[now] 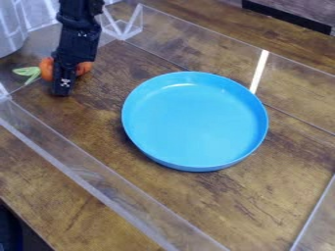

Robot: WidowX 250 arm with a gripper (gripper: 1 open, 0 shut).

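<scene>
At the upper left, an orange carrot toy [47, 69] with pale green leaves [27, 73] lies on the wooden table. The black gripper [62, 82] is down over it, its dark fingers in front of the orange body, which shows on either side. The gripper looks narrow; whether anything is between its fingers is hidden. A large blue plate [194, 121] rests to the right, apart from both.
Clear plastic strips run along the wooden table [249, 221], at the lower left and the right. A white curtain-like shape fills the top left corner. Bare wood surrounds the plate.
</scene>
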